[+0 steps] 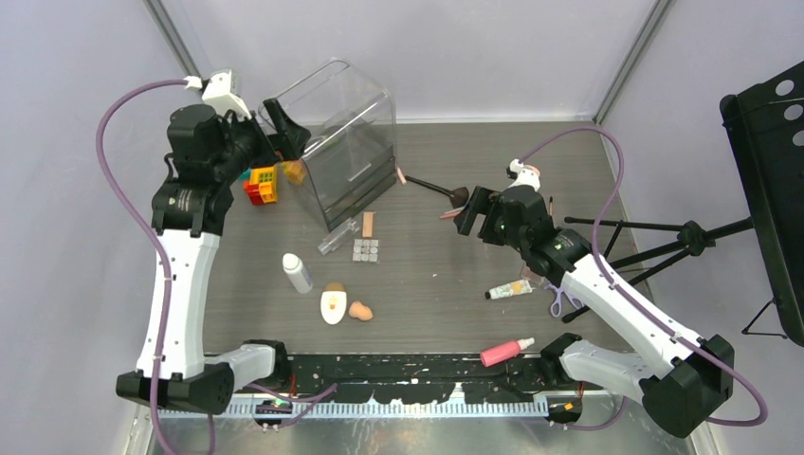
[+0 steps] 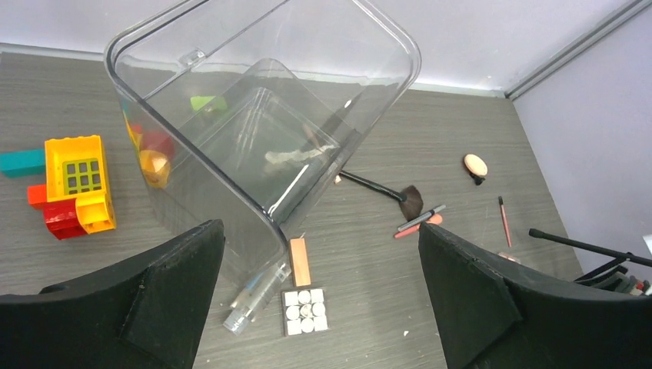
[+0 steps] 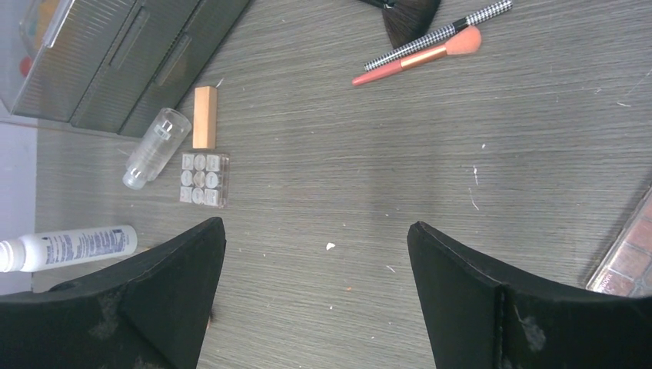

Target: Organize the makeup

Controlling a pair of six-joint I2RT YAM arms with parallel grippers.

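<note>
A clear acrylic organizer (image 1: 351, 152) stands open-topped at the back left. My left gripper (image 1: 285, 133) hangs open over its left side, nothing between the fingers. My right gripper (image 1: 472, 214) is open above the table at centre right. Around the organizer lie a clear bottle (image 1: 338, 236), a tan bar (image 1: 368, 225), a nine-piece palette (image 1: 366, 250), a black fan brush (image 1: 457, 196) and a pink brush (image 3: 415, 60). Nearer are a white bottle (image 1: 297, 272), a white oval item (image 1: 333, 306), a beige sponge (image 1: 360, 311), a tube (image 1: 509, 289) and a pink bottle (image 1: 505, 351).
Colourful toy blocks (image 1: 264, 185) sit left of the organizer. A black tripod stand (image 1: 692, 237) and purple scissors (image 1: 559, 299) are at the right. The table's centre is mostly clear.
</note>
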